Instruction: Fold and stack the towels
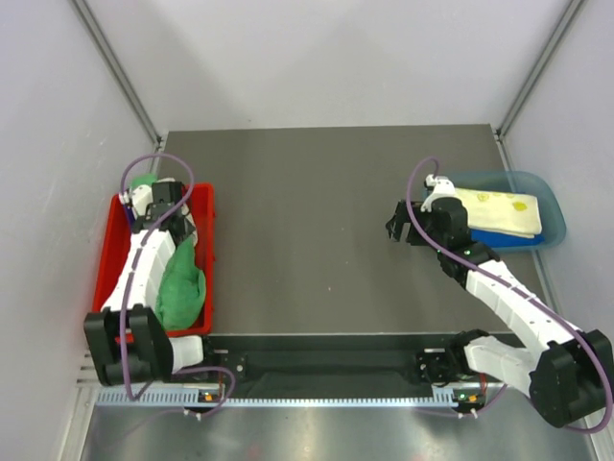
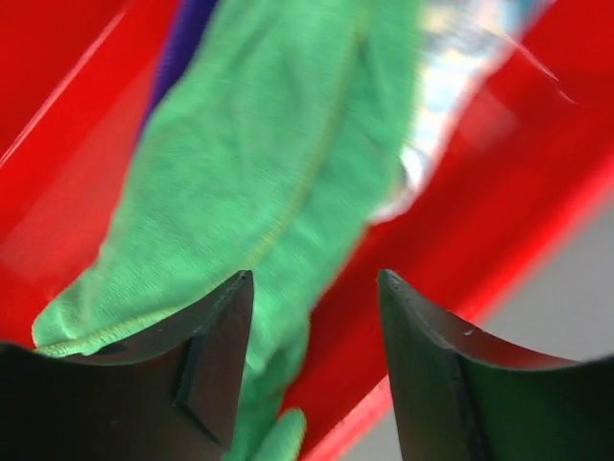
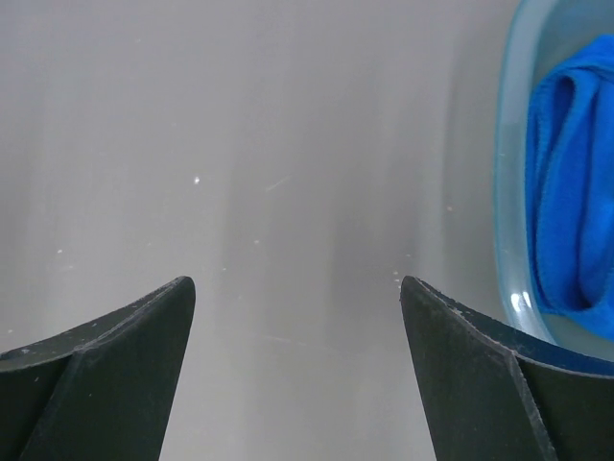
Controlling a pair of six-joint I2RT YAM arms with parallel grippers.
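Note:
In the red bin at the left lies a loose green towel, with a patterned white towel and a purple towel beside it. My left gripper hangs over that bin, open, its fingers apart above the green towel and nothing held. On the right, a folded cream towel with yellow marks rests on a folded blue towel inside the bluish tub. My right gripper is open and empty above the table, just left of the tub.
The red bin stands against the left wall and the bluish tub against the right. Between them the grey table is bare. A dark rail runs along its front edge.

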